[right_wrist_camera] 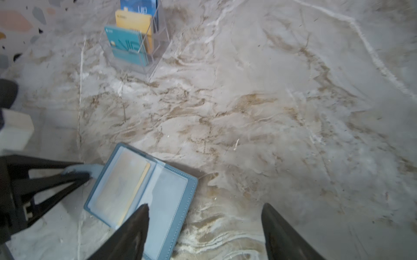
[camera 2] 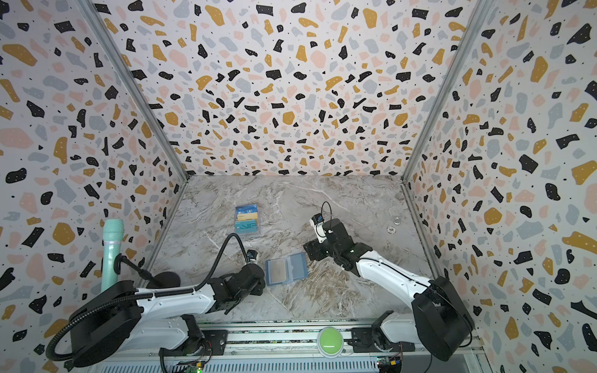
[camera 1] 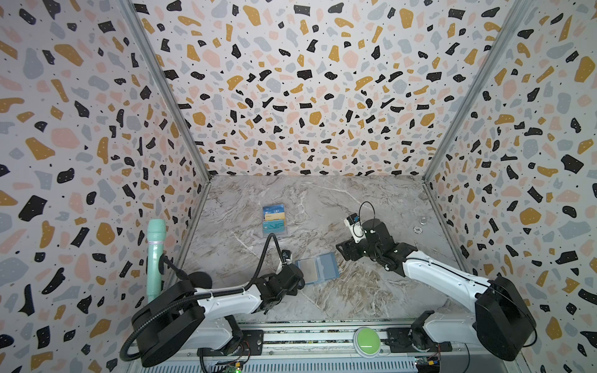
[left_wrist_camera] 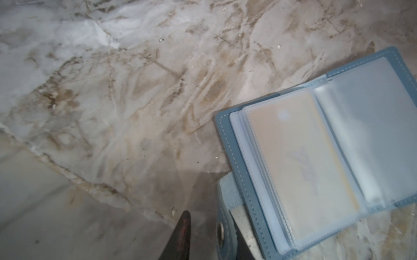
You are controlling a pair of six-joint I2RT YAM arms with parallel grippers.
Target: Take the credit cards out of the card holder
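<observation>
The blue card holder [left_wrist_camera: 228,143] lies spread on the marble table, clear sleeves facing up. A pale yellowish card [left_wrist_camera: 304,164] shows through its left sleeve; the right sleeve [left_wrist_camera: 373,125] looks empty. At the holder's left edge, my left gripper has its fingers apart on either side of the closure strap [left_wrist_camera: 223,225], which stands nearer the right finger. Whether a finger touches the strap, I cannot tell. My right gripper is open and empty, above the table just right of the holder [right_wrist_camera: 191,186].
At the back left, a clear stand [right_wrist_camera: 160,41] bears a blue card [right_wrist_camera: 139,6], a yellow card [right_wrist_camera: 133,20] and a teal card [right_wrist_camera: 126,43]. A small round metal item [camera 1: 418,229] lies far right. The table's back middle is bare.
</observation>
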